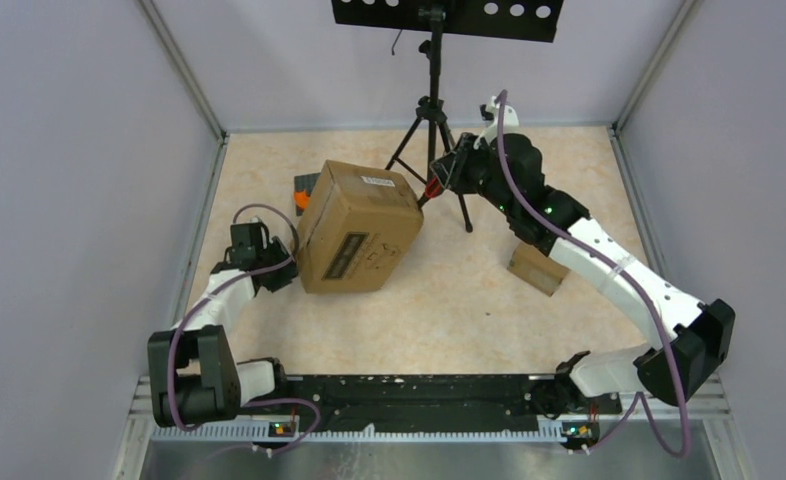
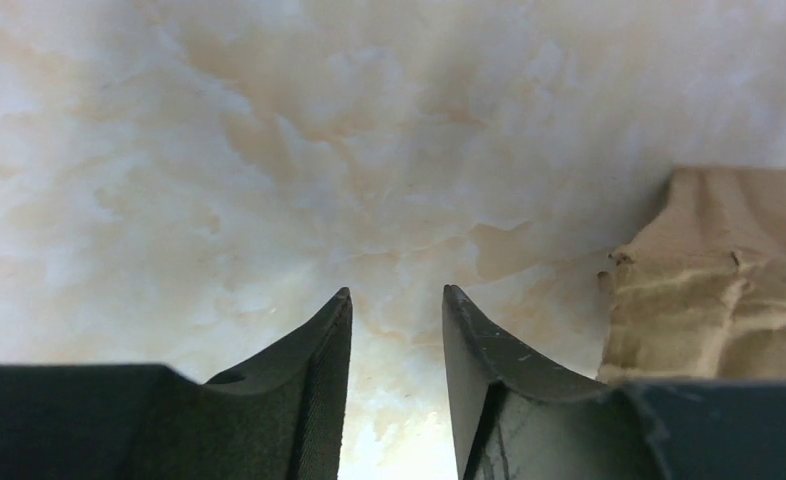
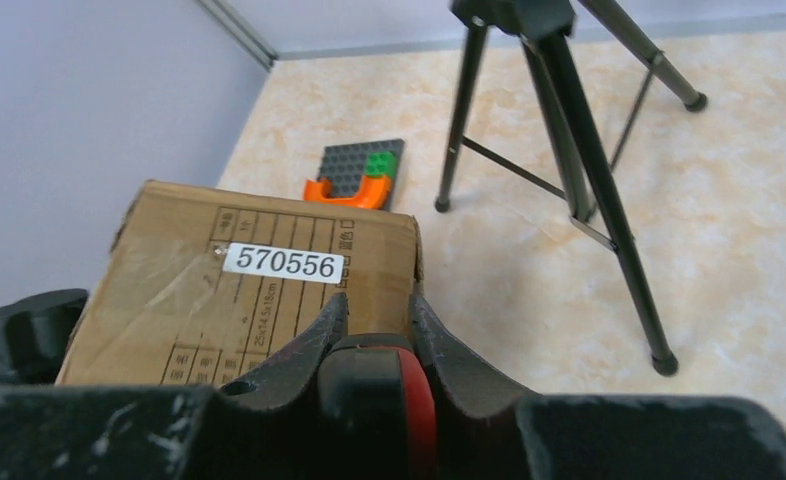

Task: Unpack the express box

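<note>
The cardboard box [image 1: 374, 215] sits in the middle-left of the table, turned at an angle and apparently tilted. Its label side faces the right wrist camera, and one crumpled corner [image 2: 709, 290] shows at the right of the left wrist view. My right gripper is shut on a red-and-black tool [image 3: 417, 405], whose thin dark end reaches the box's right side in the top view. Beside the box's left side, my left gripper is part open, with only bare table between its fingers.
Behind the box lies a grey studded plate [image 3: 347, 165] with an orange piece [image 3: 371, 192]. A black tripod [image 1: 434, 110] stands at the back. Under the right arm is a smaller carton [image 1: 536, 270]. The front middle of the table is clear.
</note>
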